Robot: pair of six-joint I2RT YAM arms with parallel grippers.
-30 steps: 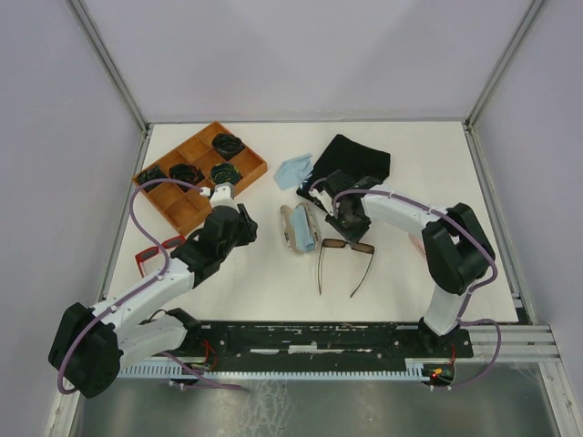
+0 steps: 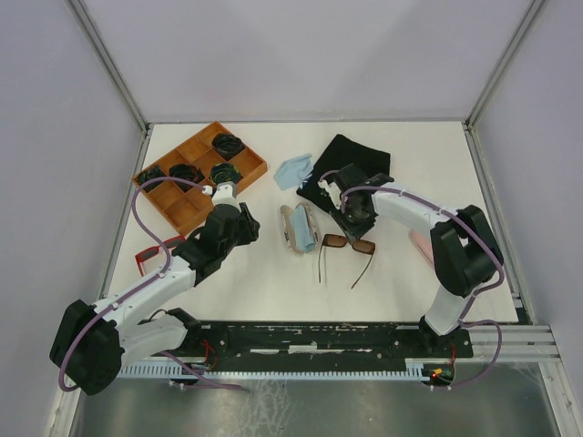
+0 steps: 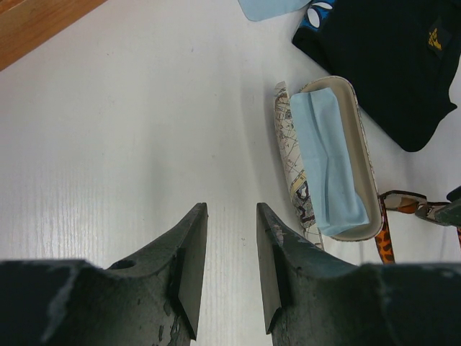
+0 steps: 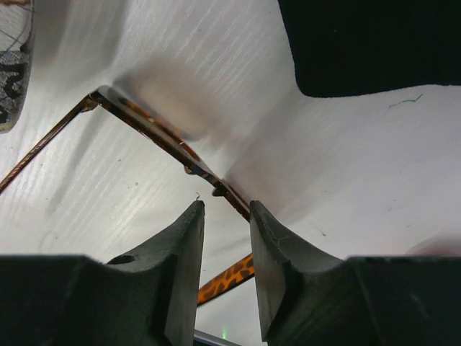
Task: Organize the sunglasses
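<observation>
Tortoiseshell sunglasses (image 2: 363,247) are tipped up right of centre, their front raised off the table at my right gripper's fingertips, both temples spread toward the front edge. Over their right half hovers my right gripper (image 2: 352,238). In the right wrist view, the sunglasses' front bar (image 4: 155,135) runs down to the right gripper, its far end hidden behind one finger (image 4: 268,249). One orange-patterned temple shows through the gap between the open fingers; contact cannot be made out. An open glasses case (image 2: 290,228) with a blue cloth (image 2: 301,228) inside stands left of the sunglasses. My left gripper is open and empty above bare table.
At the back left is a wooden compartment box (image 2: 192,144) with several dark items in it. A red-edged object (image 2: 140,259) lies partly behind the left arm. Black cloth (image 2: 360,157) and a small blue cloth (image 2: 293,171) rest at the back; a pink item (image 2: 422,246) lies right.
My right gripper has shifted slightly right. The sunglasses' lenses now show more broadly from above, and their temples look shorter. The left arm has hardly moved.
</observation>
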